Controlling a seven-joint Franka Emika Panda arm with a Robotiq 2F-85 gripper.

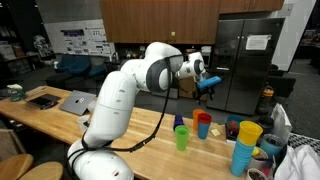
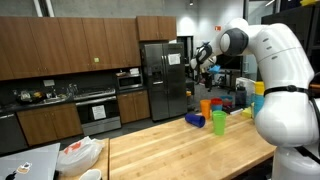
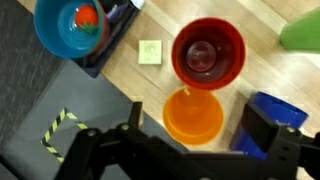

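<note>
My gripper (image 1: 206,97) hangs in the air above the cups in exterior view 1, pointing down. In the wrist view its dark fingers (image 3: 135,117) stand wide apart, open, with nothing held. The orange cup (image 3: 193,116) shows below, between the fingertips and lower down. Just beyond it a red cup (image 3: 208,53) stands upright, its inside visible. A dark blue cup (image 3: 275,120) lies on its side at the right, partly hidden by a finger. The green cup (image 3: 302,32) is cut off at the upper right corner; exterior view 1 shows the green cup (image 1: 181,138) whole.
A pale yellow block (image 3: 150,52) lies left of the red cup. A blue cup (image 3: 66,27) with a red-orange ball inside sits in a dark container. Tall stacked cups (image 1: 243,148) crowd the table's right side. Bare tabletop (image 1: 147,150) extends to the left.
</note>
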